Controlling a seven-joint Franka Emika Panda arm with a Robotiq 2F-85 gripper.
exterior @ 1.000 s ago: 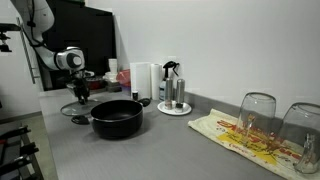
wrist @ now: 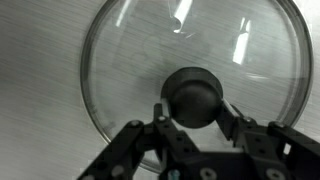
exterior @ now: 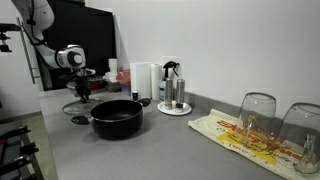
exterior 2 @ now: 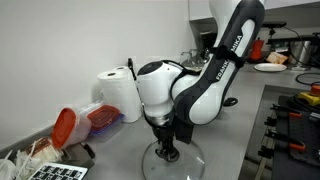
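Note:
A round glass lid [wrist: 125, 60] with a metal rim and a black knob [wrist: 195, 92] fills much of the wrist view. My gripper is shut on the knob, one finger at each side of it. In exterior view 1 the lid [exterior: 78, 107] appears at the left, beside a black pot [exterior: 117, 118] that stands uncovered on the table. Exterior view 2 shows my gripper [exterior 2: 166, 150] over the middle of the lid [exterior 2: 188, 172]. Whether the lid rests on the table or hangs just above it, I cannot tell.
A plate [exterior: 174, 108] with bottles and grinders stands behind the pot, near a paper towel roll [exterior: 141, 78]. Two upturned glasses [exterior: 256, 113] sit on a yellow patterned cloth [exterior: 215, 127] at the right. The table's middle is bare.

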